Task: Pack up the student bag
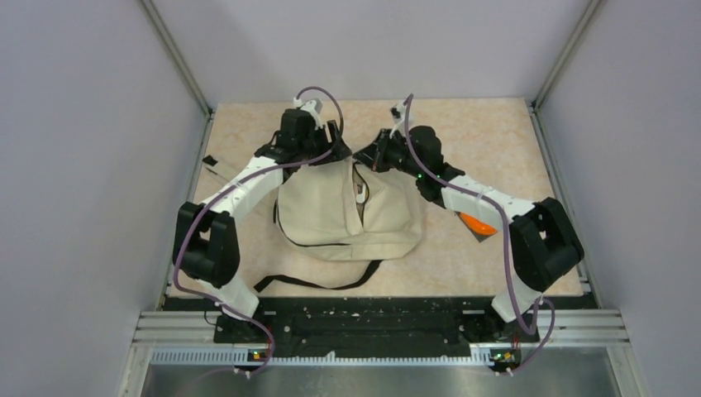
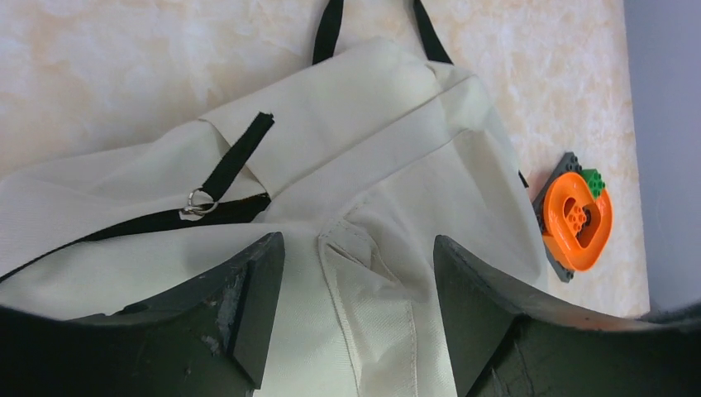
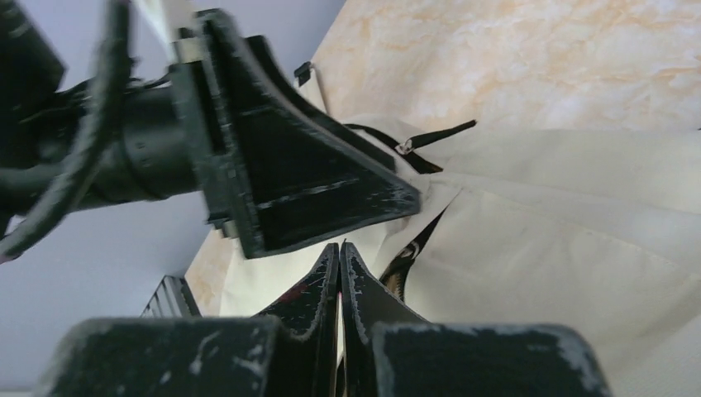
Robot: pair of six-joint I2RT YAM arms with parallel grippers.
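The cream canvas bag [image 1: 310,219] lies on the table with a partly parted zipper [image 1: 361,194] down its middle. My left gripper [image 1: 339,147] hangs open over the bag's upper part; in the left wrist view cloth and a black zip pull [image 2: 236,157] with a metal ring lie below its fingers. My right gripper is shut, nothing visible between its fingertips, above the zipper beside the left gripper.
An orange toy set [image 2: 579,219] on a dark base lies to the right of the bag, partly under the right arm. A black strap [image 1: 318,283] lies along the front edge. The table's back is mostly clear.
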